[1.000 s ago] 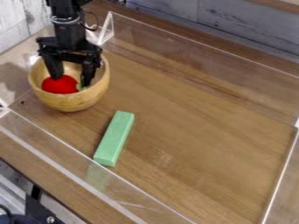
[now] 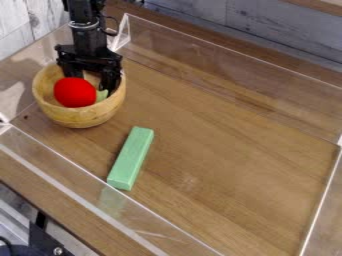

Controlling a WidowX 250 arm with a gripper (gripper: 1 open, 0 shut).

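Note:
A wooden bowl (image 2: 83, 114) sits at the left of the table with a red round object (image 2: 74, 91) in it. My black gripper (image 2: 90, 70) is over the back of the bowl, just behind the red object; its fingertips are partly hidden, and something pale green shows beside the red object. A long light green block (image 2: 131, 158) lies on the table below and right of the bowl.
Clear plastic walls border the table at the left, front and right. The middle and right of the wooden tabletop are clear.
The red object now shows higher and larger in the bowl. The black gripper looks slightly shifted toward the back of the bowl.

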